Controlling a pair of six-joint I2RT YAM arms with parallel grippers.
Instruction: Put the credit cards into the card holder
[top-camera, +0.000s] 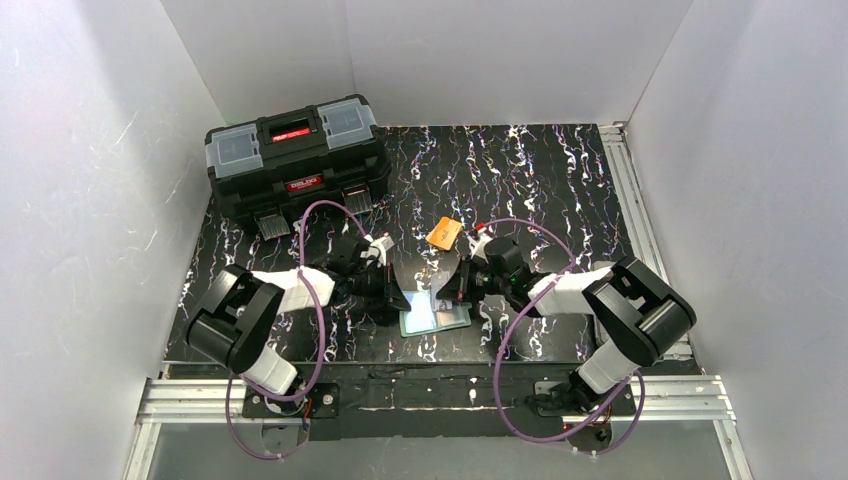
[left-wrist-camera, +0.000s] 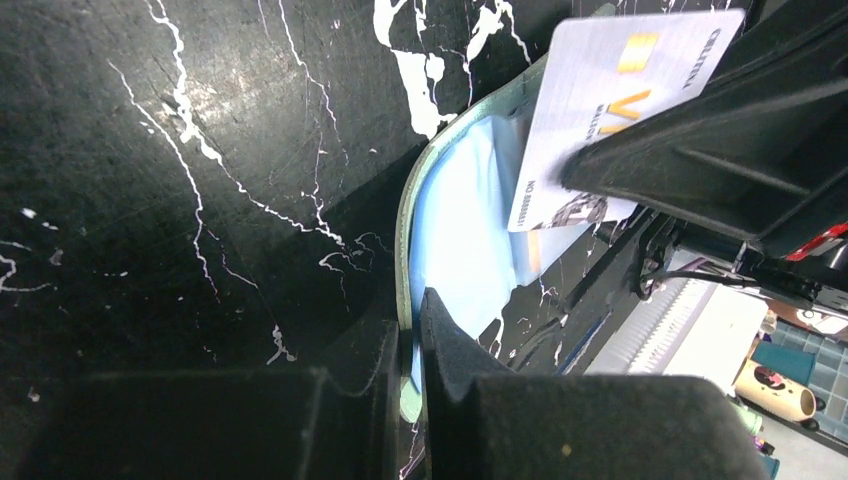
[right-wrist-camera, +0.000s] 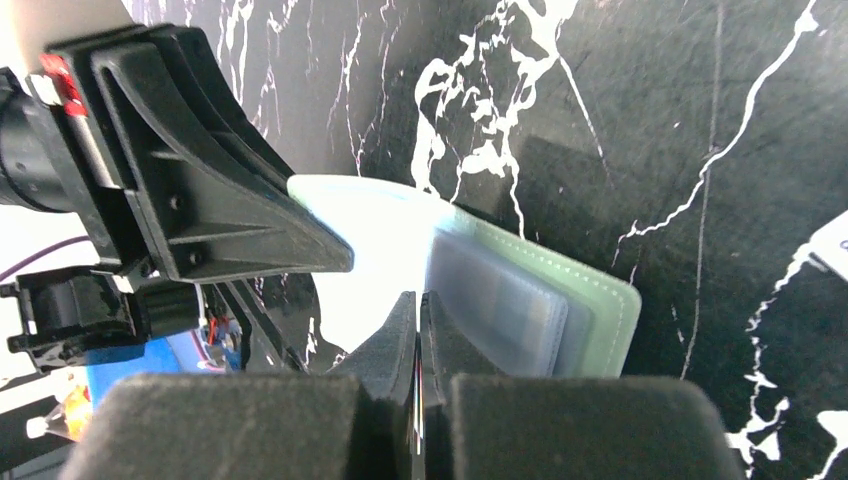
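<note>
The open card holder (top-camera: 420, 313), green-edged with clear sleeves, lies near the table's front edge. Its left edge is pinched by my left gripper, which is shut on it. A silver credit card stands tilted over the holder's sleeves, held by my shut right gripper; in the right wrist view it shows only as a thin line between the fingers. Whether the card's lower edge has entered a sleeve, I cannot tell. An orange card (top-camera: 444, 233) lies flat on the table behind the holder.
A black toolbox (top-camera: 295, 160) fills the back left of the dark marbled table. The table's back right is clear. Just in front of the holder runs the table's front edge (top-camera: 430, 363).
</note>
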